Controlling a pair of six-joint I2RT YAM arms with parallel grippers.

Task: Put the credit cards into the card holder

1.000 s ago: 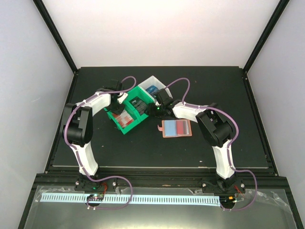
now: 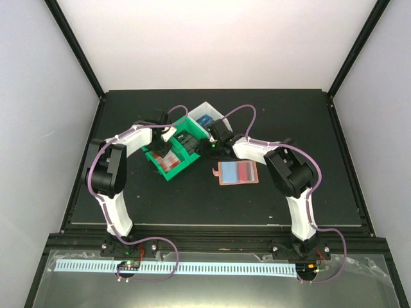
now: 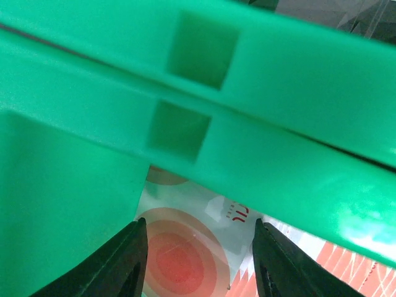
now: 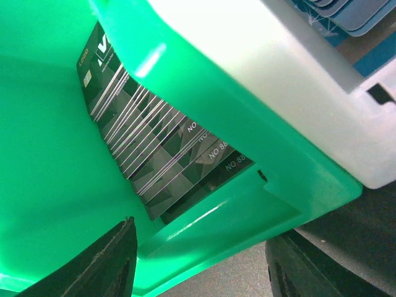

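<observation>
The pink card holder lies on the black table, with a blue and a red card showing on it. Red-and-white cards rest in one green box; black cards are in the neighbouring green box. My left gripper is apart at the fingers over the red-and-white cards, and no card is seen clasped. The right gripper stands open at the black-card box, one finger on each side of its green wall; whether it touches the wall I cannot tell.
A white box with blue cards adjoins the green boxes at the back. Both arms reach in close to the boxes. The table is bare in front and to the far right.
My left arm has shifted slightly toward the right over the red-and-white cards. The right arm, boxes and card holder look unmoved.
</observation>
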